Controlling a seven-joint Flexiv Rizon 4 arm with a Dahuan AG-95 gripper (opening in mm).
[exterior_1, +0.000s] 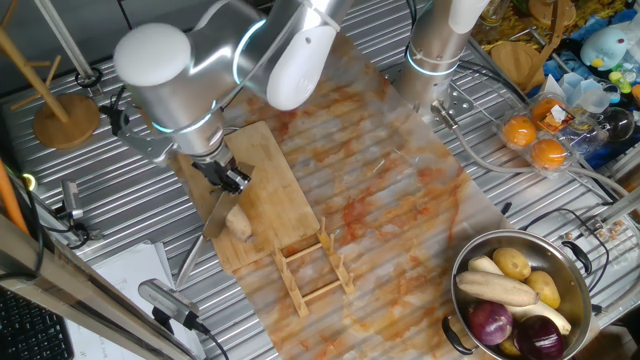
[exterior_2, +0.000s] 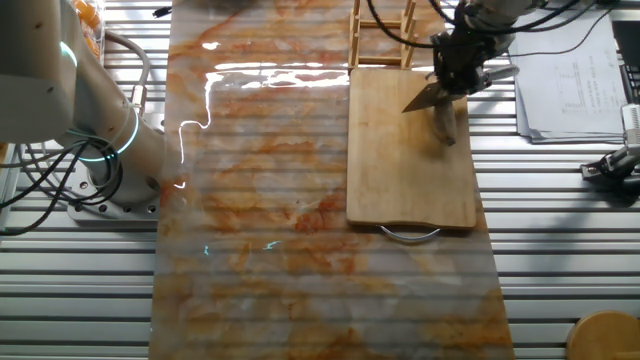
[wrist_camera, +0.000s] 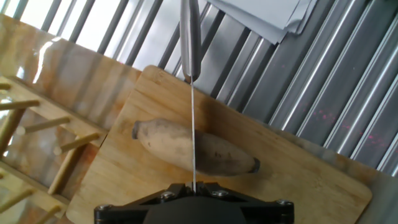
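Note:
My gripper (exterior_1: 234, 180) is shut on a knife (wrist_camera: 192, 118), whose blade appears as a thin line in the wrist view. Its grey handle (wrist_camera: 189, 37) points away from me, past the edge of the cutting board (exterior_1: 270, 190). On that board lies a pale, lotus-root-like vegetable (wrist_camera: 165, 142) with dark ends. The blade crosses over its middle in the wrist view; whether the two touch, I cannot tell. From the second exterior view, the blade (exterior_2: 422, 98) stands right by the vegetable (exterior_2: 445, 124), with my gripper (exterior_2: 460, 80) just above.
A wooden rack (exterior_1: 312, 274) adjoins the board's end. Farther right stands a metal pot (exterior_1: 462, 290) holding several vegetables. Papers (exterior_2: 570, 80) lie on the slatted table beside the board. The marbled mat (exterior_2: 260, 200) is largely clear.

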